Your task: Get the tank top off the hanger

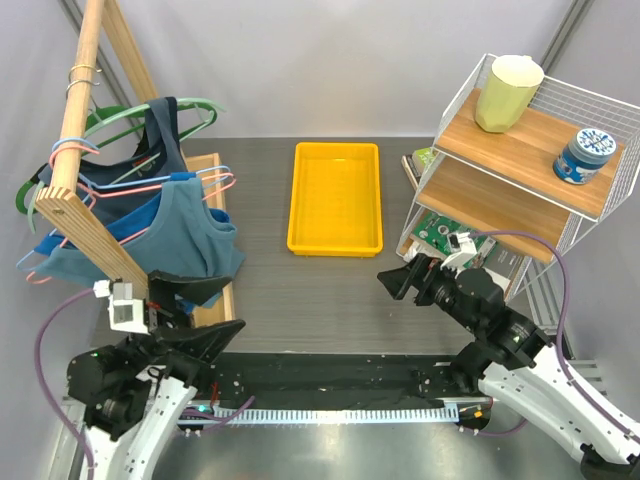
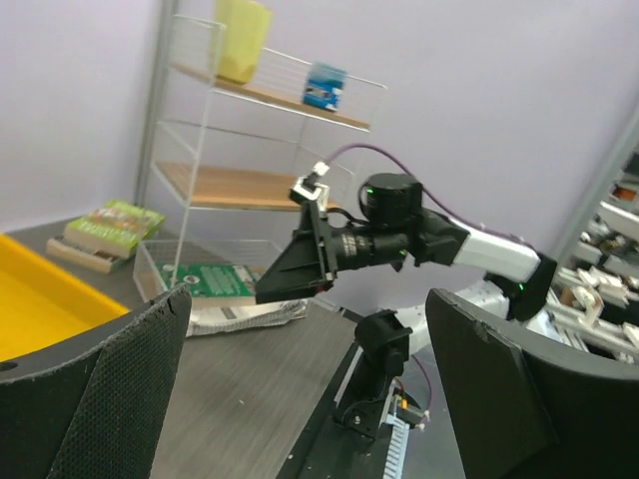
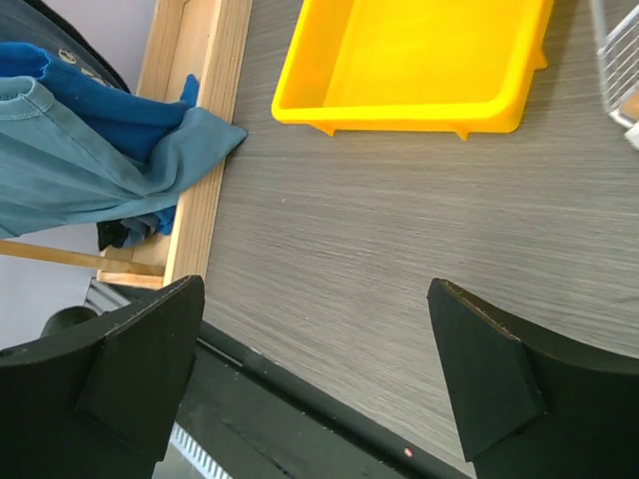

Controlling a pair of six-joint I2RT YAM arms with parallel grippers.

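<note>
Several garments hang on a wooden rack at the left in the top view. Nearest the front is a grey-blue garment [image 1: 185,235] on a pink hanger [image 1: 215,183], and a bright blue garment [image 1: 60,235] shows just behind it. A dark tank top [image 1: 160,135] hangs farther back, near green hangers [image 1: 205,108]. My left gripper [image 1: 238,300] stands open in front of the rack, close to the grey-blue garment's lower edge; nothing is between its fingers. Out to the right, my right gripper [image 1: 392,280] is open and empty above the table.
A yellow tray [image 1: 291,215] rests on the table's middle. To the right, a wire shelf [image 1: 460,165] holds a yellow cup [image 1: 508,95] and a blue jar [image 1: 583,158], with books beneath. The wooden rack [image 1: 82,90] bounds the left side. Bare table lies in front of the tray.
</note>
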